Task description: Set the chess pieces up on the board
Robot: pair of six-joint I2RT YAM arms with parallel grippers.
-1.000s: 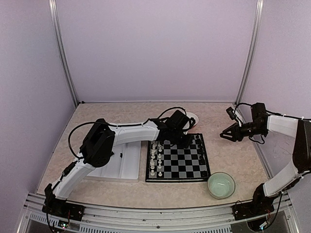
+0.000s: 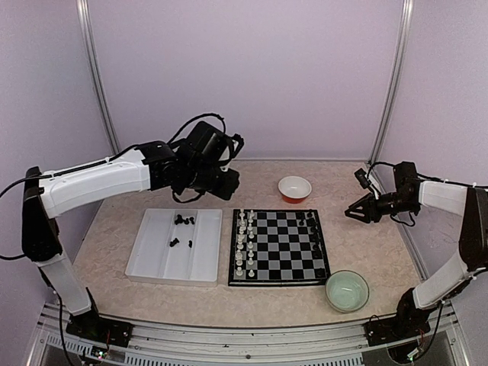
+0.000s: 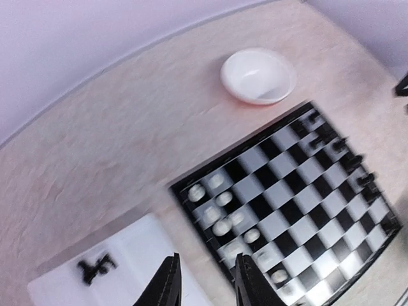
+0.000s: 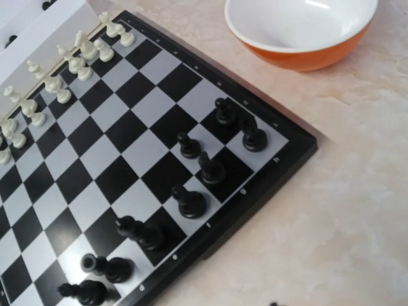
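Note:
The chessboard [image 2: 279,248] lies mid-table. White pieces [image 4: 83,54] stand in two rows along its left side. Black pieces [image 4: 191,203] stand along the right side; at the far right corner one black piece [image 4: 254,137] has a black pawn [image 4: 225,111] just inward of it. More black pieces [image 2: 183,219] lie in the white tray [image 2: 206,244]. My left gripper is raised above the area between tray and board, fingers apart, nothing between them. My right gripper [image 2: 358,213] hangs right of the board, apparently open and empty; its fingers are nearly out of the right wrist view.
An orange bowl [image 4: 306,32], white inside, stands behind the board. A pale green bowl [image 2: 347,291] sits by the board's front right corner. Bare table [image 2: 366,248] lies to the right of the board.
My left arm has lifted and swung left, from over the board's far right part to above the far side of the tray. The right arm has stayed still.

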